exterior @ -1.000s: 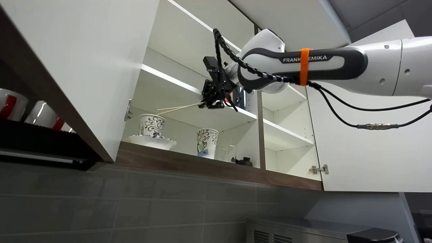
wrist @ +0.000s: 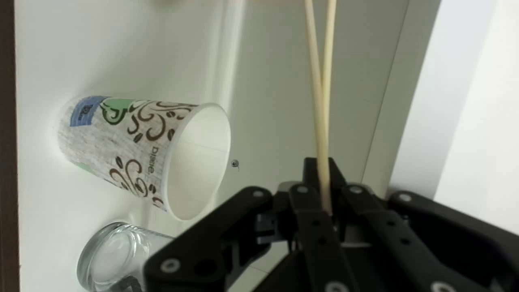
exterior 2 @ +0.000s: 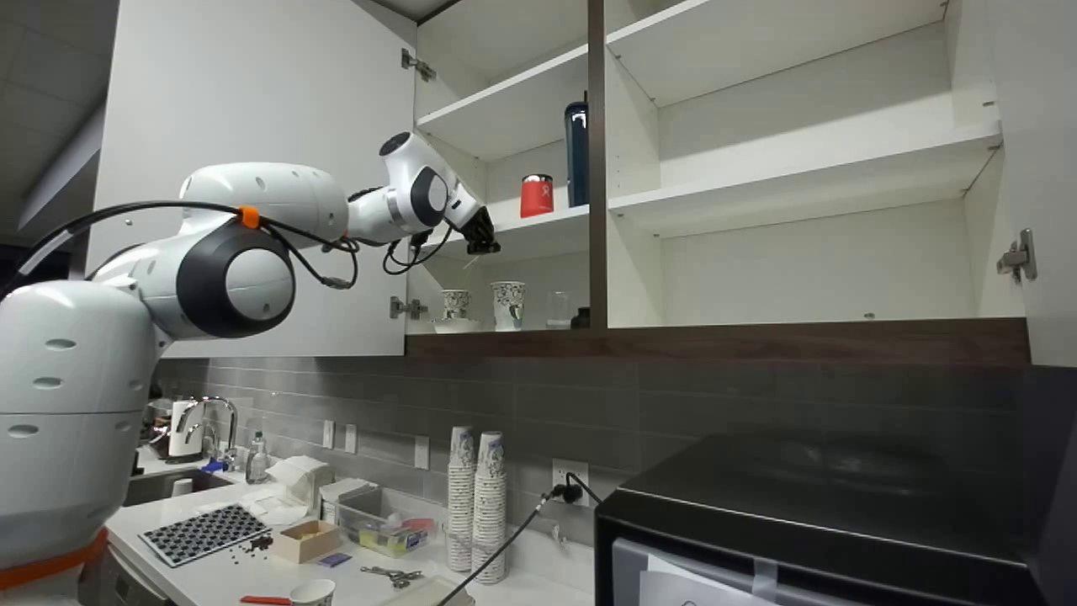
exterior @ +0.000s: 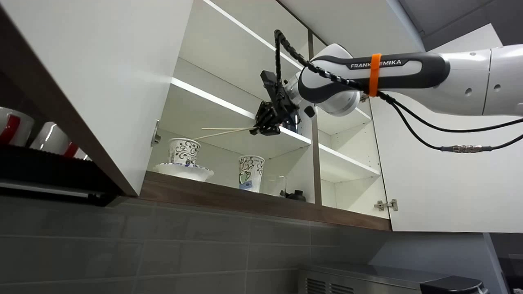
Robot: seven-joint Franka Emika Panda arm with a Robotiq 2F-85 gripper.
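Two thin pale wooden sticks run out from my gripper, which is shut on their near ends; their far ends spread slightly apart. In exterior view 1 the gripper is above the bottom shelf, and the sticks point left, above a patterned paper cup. That cup stands on a white bowl or stack of plates. A second, taller paper cup is upright on the shelf, empty as far as its inside shows. Exterior view 2 has the gripper small, at the cabinet front.
A clear glass stands beside the taller cup, with a small black object to its right. On the shelf above are a red tumbler and a dark bottle. The open cabinet door borders the left side.
The gripper and the sticks have shifted right and slightly down in exterior view 1, and the wrist has turned. The sticks' tips now lie farther right. Both cups have stayed put.
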